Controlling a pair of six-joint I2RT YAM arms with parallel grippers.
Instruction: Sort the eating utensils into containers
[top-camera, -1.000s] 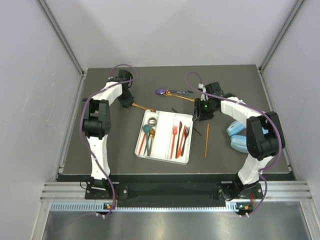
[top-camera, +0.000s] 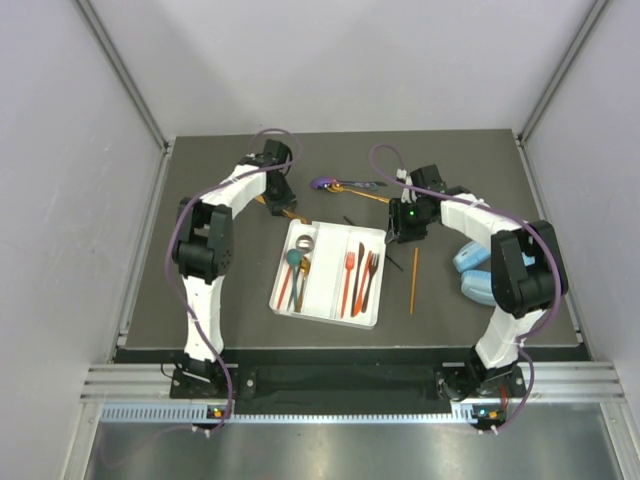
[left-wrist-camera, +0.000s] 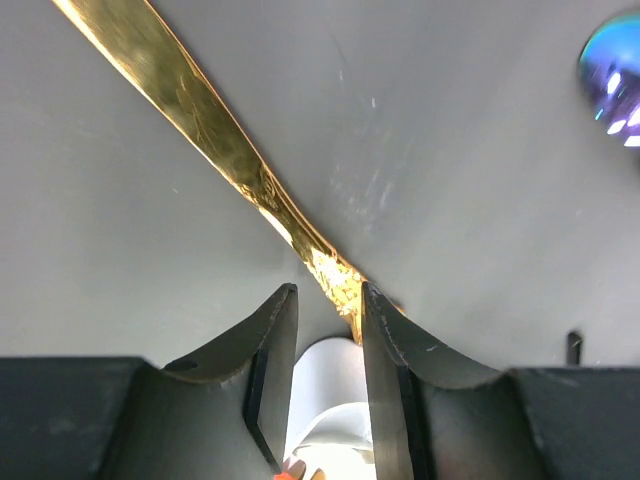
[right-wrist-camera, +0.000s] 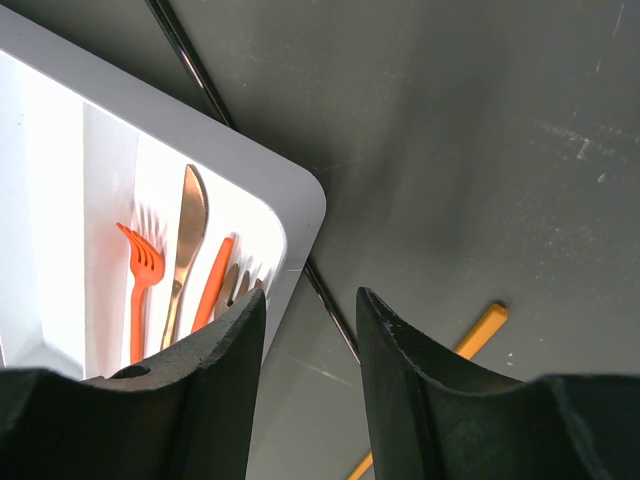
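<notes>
My left gripper is open, its fingertips over the end of a gold knife-like utensil (left-wrist-camera: 210, 130) lying on the mat just behind the white tray (top-camera: 340, 230). My right gripper is open above the tray's right edge, nothing visibly between its fingers. The divided tray holds orange forks (right-wrist-camera: 145, 270), knives (right-wrist-camera: 190, 225) and spoons (top-camera: 293, 258). Outside it lie black chopsticks (right-wrist-camera: 185, 50), an orange chopstick (top-camera: 414, 280), a purple-blue spoon (top-camera: 323, 183) and gold utensils (top-camera: 365, 194).
Two blue cases (top-camera: 478, 287) lie at the right, partly under the right arm. The grey mat (top-camera: 230, 310) is clear at front left. The tray's front and left have free room.
My left gripper has moved right along the gold utensil, toward the tray. The right arm shows no clear movement.
</notes>
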